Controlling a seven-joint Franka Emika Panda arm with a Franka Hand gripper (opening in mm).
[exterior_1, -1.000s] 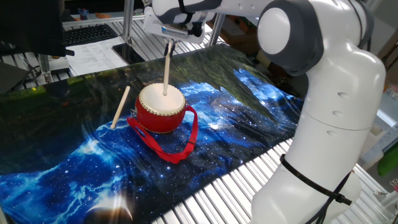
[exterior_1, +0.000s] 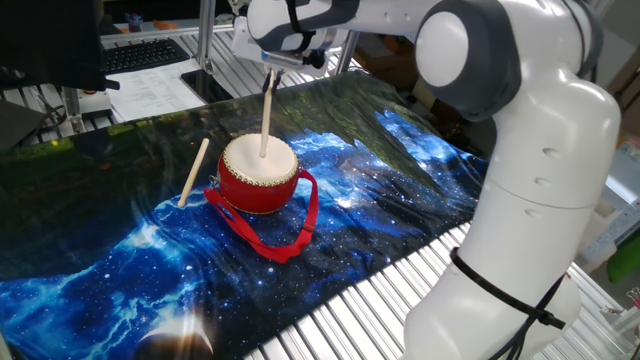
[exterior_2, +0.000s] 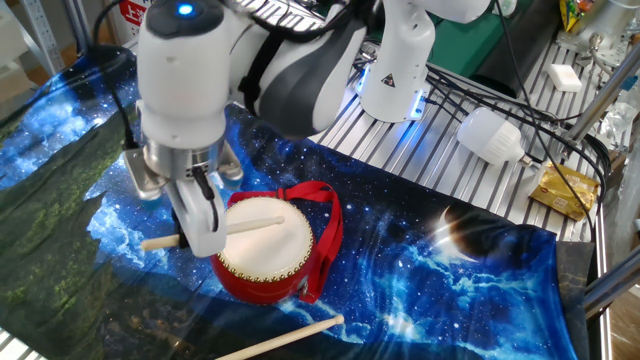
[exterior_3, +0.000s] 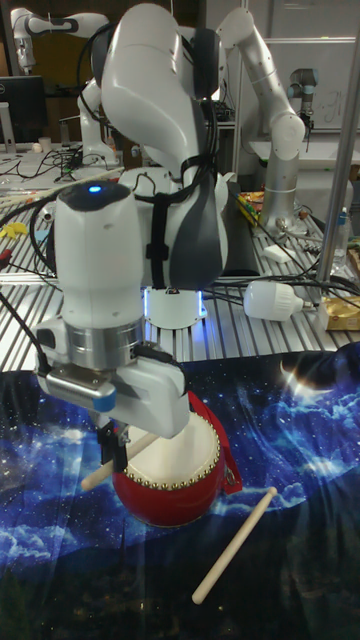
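Note:
A red drum (exterior_1: 258, 190) with a pale skin and gold studs stands upright on the cloth, its red strap (exterior_1: 290, 247) looped on one side. My gripper (exterior_3: 114, 446) is beside and above the drum, shut on a wooden drumstick (exterior_1: 267, 125). In exterior view 2 the held drumstick (exterior_2: 258, 224) reaches over the drum skin (exterior_2: 270, 246), its tip at or very near the surface; contact cannot be told for sure. The gripper's body hides part of the stick there. A second drumstick (exterior_3: 233, 546) lies loose on the cloth beside the drum.
The cloth (exterior_1: 90, 270) with its space print covers the table and is otherwise clear around the drum. A white bulb-shaped object (exterior_2: 489, 136) and a gold packet (exterior_2: 563, 190) lie on the slatted table near my base. A phone (exterior_1: 205, 86) and papers sit beyond the cloth.
The held drumstick's tip has dropped slightly over the drum skin, and the wrist has shifted slightly. The drum, strap and loose drumstick stay in place.

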